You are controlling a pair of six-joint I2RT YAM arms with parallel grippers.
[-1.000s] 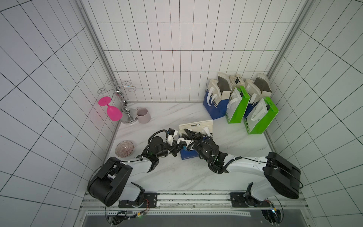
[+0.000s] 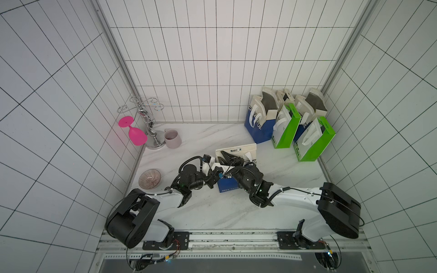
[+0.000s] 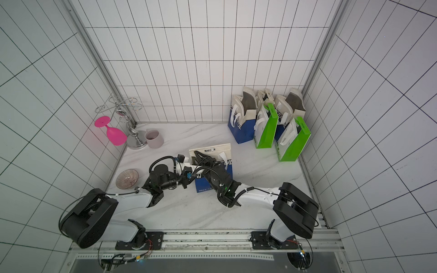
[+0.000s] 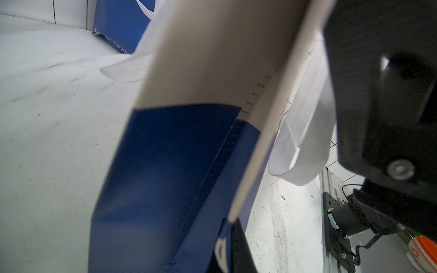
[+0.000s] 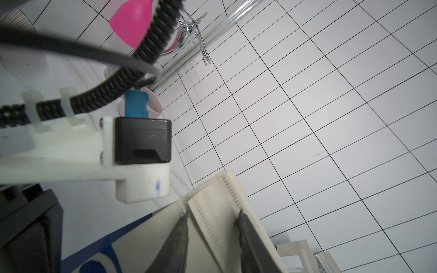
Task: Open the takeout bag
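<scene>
The blue and cream takeout bag (image 2: 227,184) stands at the middle of the table, partly hidden behind both grippers in the top views. In the left wrist view my left gripper is shut on the thin side edge of the bag (image 4: 170,150), low in the frame. A white handle strap (image 4: 300,136) hangs beside it. Seen from the right wrist, the cream top (image 5: 207,213) of the bag lies between the parted fingers of my right gripper. One dark finger (image 5: 252,245) overlaps the upper edge; whether it presses on it, I cannot tell.
Several blue and green bags (image 2: 284,127) stand at the back right. Back left are a metal rack (image 2: 148,118) with a pink goblet (image 2: 136,135) and a mug (image 2: 173,139); a round dish (image 2: 149,178) lies left. Both wrists are close together at the bag.
The right gripper has shifted slightly at the bag's top, and the right arm has moved a little. The left arm and the bag's place look almost the same.
</scene>
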